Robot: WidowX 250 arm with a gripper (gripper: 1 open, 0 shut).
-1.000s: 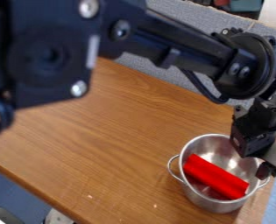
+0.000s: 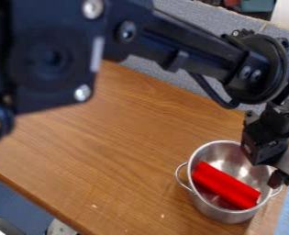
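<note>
A steel pot (image 2: 203, 153) with wire handles stands at the lower right of the camera view on the wooden table (image 2: 97, 156). A red cylinder (image 2: 225, 184) lies inside it, slanting from upper left to lower right. My black gripper (image 2: 269, 161) hangs over the pot's right rim, at the right edge of the view; its fingers are dark and overlap one another, so their opening is hard to make out. The red cylinder is apart from it.
My dark arm crosses the top of the view. The table's left and middle are clear. A grey textured surface (image 2: 220, 20) lies beyond the back edge.
</note>
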